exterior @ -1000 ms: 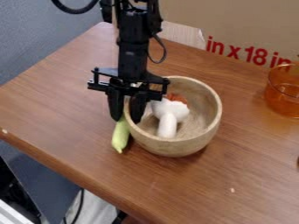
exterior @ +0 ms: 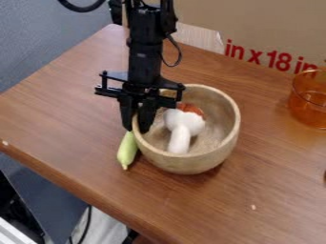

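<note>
A black gripper [exterior: 136, 115] reaches down at the left rim of a pale wooden bowl [exterior: 209, 158]. Its lower part overlaps the rim and the top of a spoon's pale green handle [exterior: 126, 152], which lies on the table just outside the bowl. Whether the fingers are open, shut or holding anything is too dark to tell. Inside the bowl are a white elongated item [exterior: 181, 136] and a red-orange item behind it, partly hidden.
The wooden table [exterior: 265, 191] is clear at left and front right. An orange transparent bowl [exterior: 308, 100] stands at the right, with a cardboard box [exterior: 268, 33] behind. The table's edge runs along the lower left.
The gripper has shifted very slightly, and the spoon's green handle appears a little tilted or shifted left at its top. The bowl is nearly unchanged.
</note>
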